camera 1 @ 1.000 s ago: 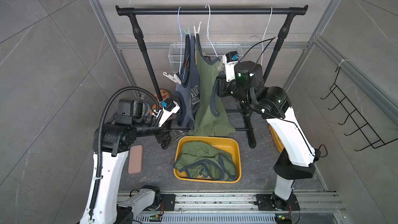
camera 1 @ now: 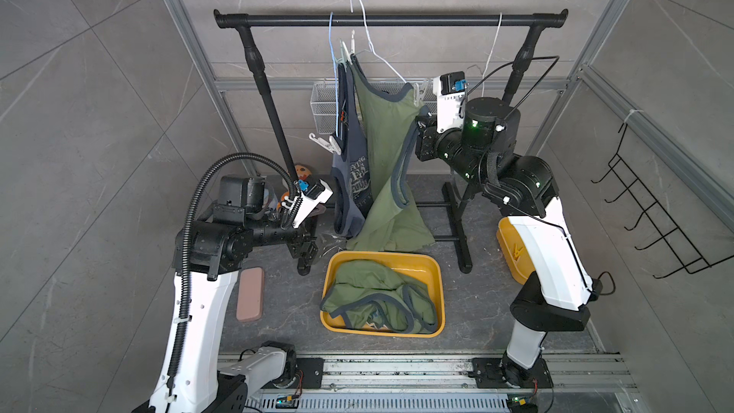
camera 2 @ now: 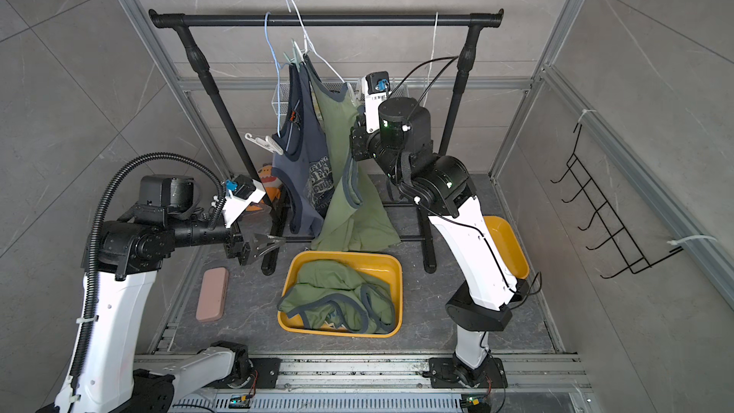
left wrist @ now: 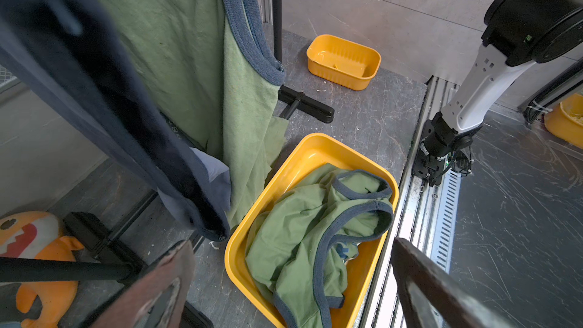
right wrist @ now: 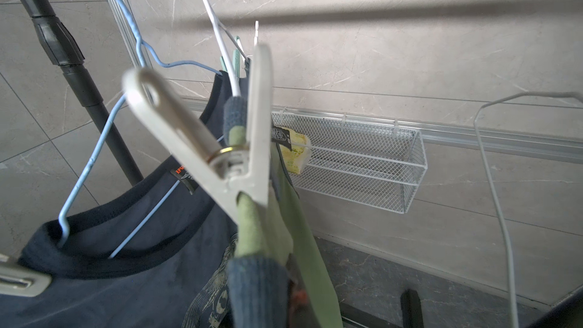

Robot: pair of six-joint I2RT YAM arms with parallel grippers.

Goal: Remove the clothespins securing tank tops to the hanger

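A green tank top (camera 1: 387, 118) with dark blue trim hangs from a white hanger (camera 1: 369, 34), its right side drawn outward. In the right wrist view, a white clothespin (right wrist: 260, 121) clips its strap at the hanger's end. My right gripper (camera 1: 423, 140) is shut at that strap's trim, which runs down to its fingers; the fingertips are mostly hidden. A navy tank top (camera 1: 350, 153) hangs on a blue hanger (camera 1: 332, 53), with a white clothespin (camera 1: 326, 143) on its near shoulder. My left gripper stands open and empty, low beside the navy top.
A yellow basin (camera 1: 328, 313) below holds another green tank top (camera 1: 374, 294). A second yellow basin (camera 1: 513, 248) stands at right. Behind the clothes is a wire basket (right wrist: 364, 158). The black rod (camera 1: 428, 20) spans above; an empty white hanger (camera 1: 493, 46) hangs at right.
My right gripper has moved slightly right, and the green top's side has gone with it. The white hanger's hook has tipped left and now shows higher against the rod. The left arm has barely moved.
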